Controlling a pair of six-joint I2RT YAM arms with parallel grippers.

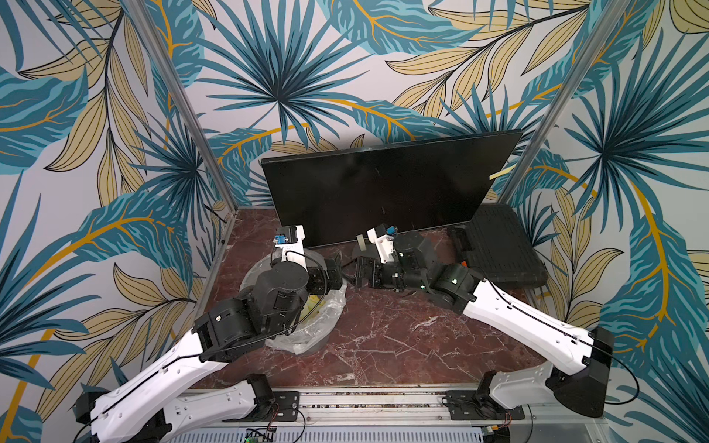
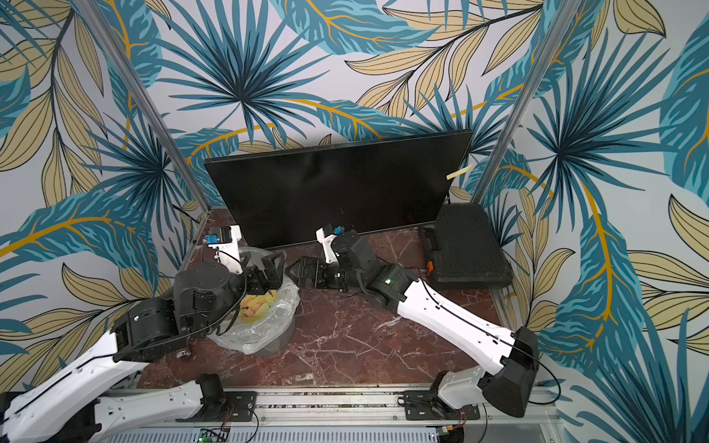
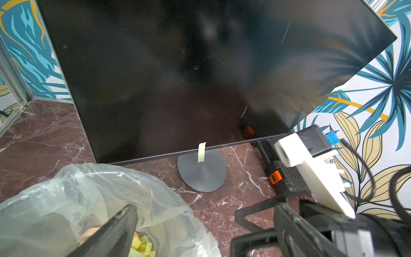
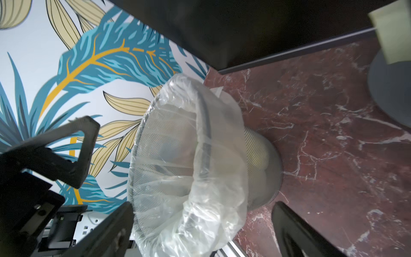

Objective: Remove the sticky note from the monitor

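Observation:
The black monitor [image 1: 391, 184] stands at the back of the table. A pale yellow sticky note hangs from its bottom edge, in front of the round stand; part of this note [image 4: 391, 32] also enters the right wrist view's upper right. Another yellow note [image 2: 459, 172] sticks out at the monitor's right edge. My left gripper is open over the bin's right part, nothing between its fingers. To the right of the bin, facing it, my right gripper is open and empty, below and in front of the bottom note.
A mesh bin lined with a clear bag [image 4: 218, 188] stands at the left, holding several yellow scraps [image 3: 143, 246]. At the right lies a black case [image 1: 506, 247]. Bare marble tabletop [image 1: 413, 347] is free in front.

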